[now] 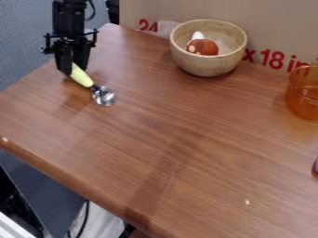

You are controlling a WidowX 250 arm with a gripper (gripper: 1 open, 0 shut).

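The black gripper (72, 65) is at the table's far left edge, low over the upper end of a scoop with a pale yellow handle (82, 76) and a round metal head (103, 96). The scoop lies at a slant, its head toward the table's middle. The fingertips are around the handle's top; whether they are closed on it is hard to tell.
A wooden bowl (192, 59) with a red-brown and white item (205, 47) stands at the back. An orange translucent container (302, 98) is at the right, a purple item at the right edge. The table's middle and front are clear, with a cardboard wall behind.
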